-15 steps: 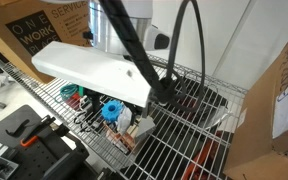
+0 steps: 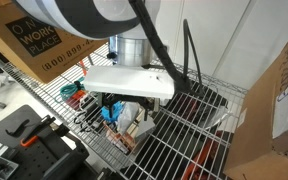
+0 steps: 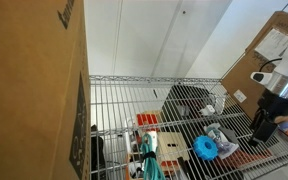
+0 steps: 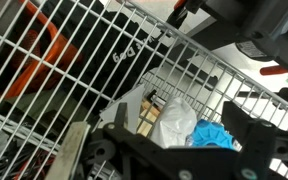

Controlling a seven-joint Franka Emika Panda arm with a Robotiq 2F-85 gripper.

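Observation:
My open gripper has a dark finger (image 4: 106,148) on the left and another on the right in the wrist view. In that view, a crumpled whitish, plastic-like item (image 4: 174,122) appears between the fingers, with a bright blue round object (image 4: 212,134) beside it toward the right finger. Neither is gripped. From exterior view 2, the blue object (image 3: 205,147) lies on the wire shelf, and my gripper (image 3: 263,126) is to its right. The arm partly covers the blue object (image 2: 111,113) in exterior view 1.
Wire shelving (image 2: 174,150) spans the area. A large cardboard box (image 2: 269,120) stands at right and a printed box (image 2: 49,40) at back left. Teal cable (image 3: 150,160) and a beige item (image 3: 171,146) lie left of the blue object. Some shelf at right is bare.
In exterior view 1 the arm's white section has shifted right and slightly down. It now hides more of the area around the blue object. The shelf items look unmoved.

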